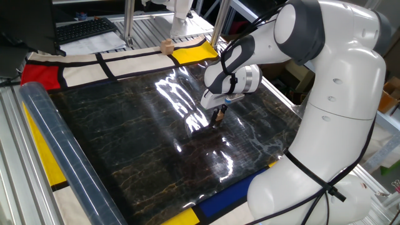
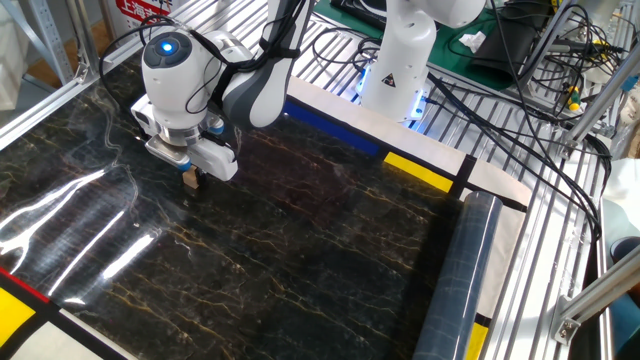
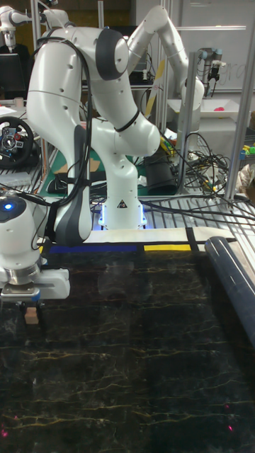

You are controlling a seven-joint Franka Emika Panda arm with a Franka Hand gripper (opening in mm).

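Note:
My gripper points down over the dark marbled mat, its black fingers close on either side of a small wooden block. The block fills the gap, so the gripper looks shut on it. In the second exterior view the block shows below the white hand, close to the mat. The third exterior view has the block at the left edge under the hand. Whether its underside touches the mat cannot be made out.
Another wooden block stands on the cloth border at the far side. A clear plastic roll lies along the mat's edge away from the arm. Between roll and gripper the mat is bare. A keyboard is beyond the border.

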